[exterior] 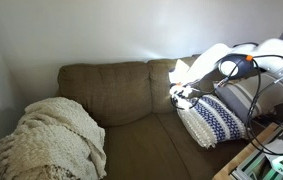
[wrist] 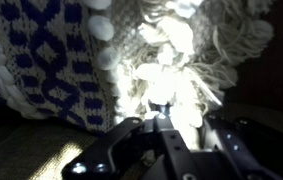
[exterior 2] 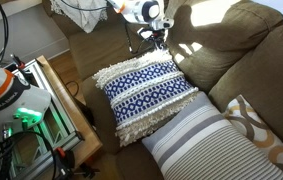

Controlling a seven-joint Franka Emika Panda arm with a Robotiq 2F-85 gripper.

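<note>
A blue-and-white patterned pillow [exterior: 212,122] with a fringed edge lies on the brown couch, in front of the striped cushion. Its woven bands and pale border also show in exterior view 2, where the pillow [exterior 2: 146,90] lies nearly flat. My gripper [exterior 2: 160,44] is down at the pillow's far fringed corner. Up close in the wrist view, white tassels [wrist: 186,85] lie right at the tips of my gripper. Glare and dark shadow hide whether any fringe is between the fingers.
A cream knitted blanket [exterior: 51,142] is heaped at the couch's left end. The striped cushion [exterior 2: 213,145] and a patterned brown cushion [exterior 2: 266,135] rest beside the pillow. A wooden table edge [exterior 2: 69,110] borders the near side. The middle couch seat is clear.
</note>
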